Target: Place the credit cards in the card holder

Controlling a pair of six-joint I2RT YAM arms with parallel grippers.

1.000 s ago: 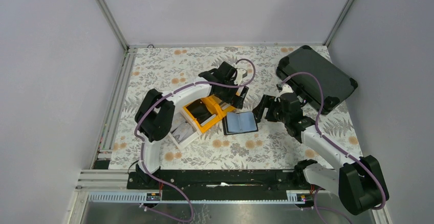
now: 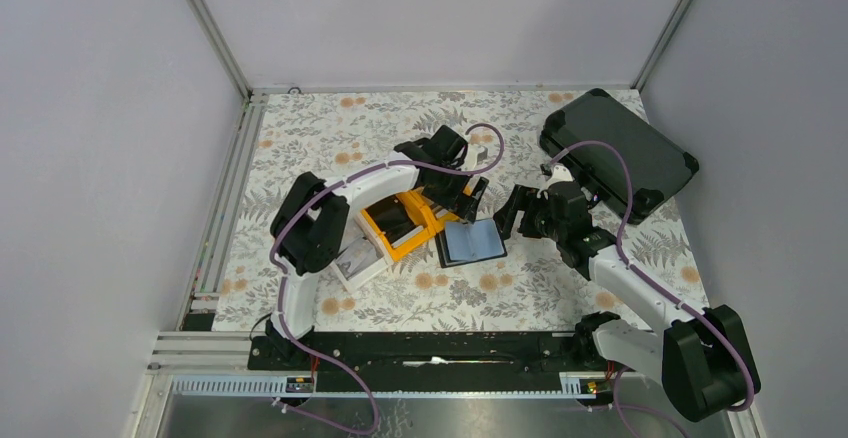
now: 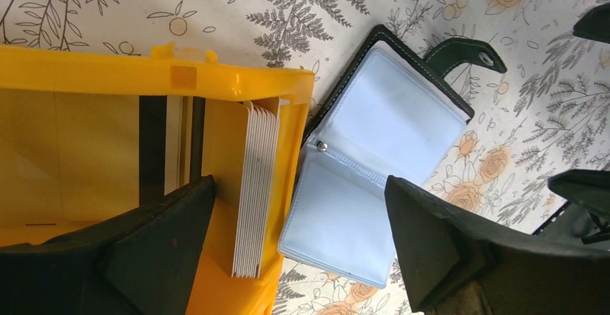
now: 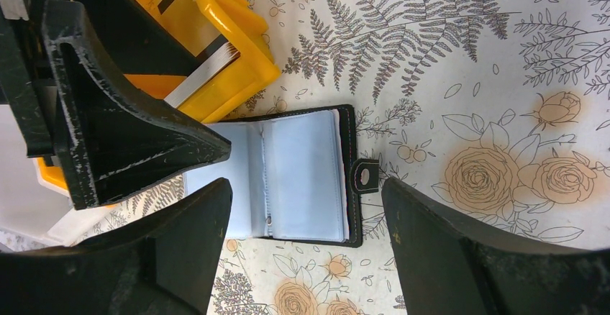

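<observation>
In the left wrist view, a stack of pale card edges (image 3: 253, 193) stands in the end slot of a yellow organizer (image 3: 237, 83). Beside it on the tablecloth, the card holder (image 3: 394, 106) lies spread with its light blue pages up and a dark border and strap showing. My left gripper is open. Its one finger (image 3: 173, 221) reaches over the organizer next to the stack, the other (image 3: 431, 236) over the holder's lower page. My right gripper stands open to the right of the holder in the top view. No card shows between either pair of fingers.
White trays (image 2: 362, 260) adjoin the organizer on its near left. A dark case (image 2: 620, 148) occupies the back right. Both grippers are close together above the holder area. Patterned cloth in front of the holder is clear.
My left gripper has come slightly toward the front of the table and a little right, nearer the card holder. The right arm has stayed put.
</observation>
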